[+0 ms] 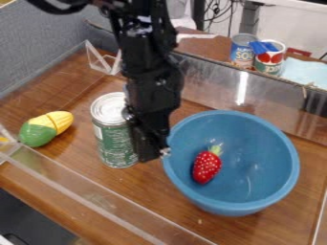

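Observation:
My black gripper point(148, 134) hangs over the wooden table between a tall green-and-silver can point(113, 142) and a blue bowl point(255, 177), its lower end near the bowl's left rim and partly in front of the can. How far its fingers are parted is hard to make out. A red strawberry point(206, 167) with a green top lies in the bowl. A toy corn cob point(46, 128) lies at the left.
A clear plastic barrier runs along the table's back. Behind it stand two cans point(243, 51) and a light blue cloth point(304, 73). A grey padded panel fills the upper left.

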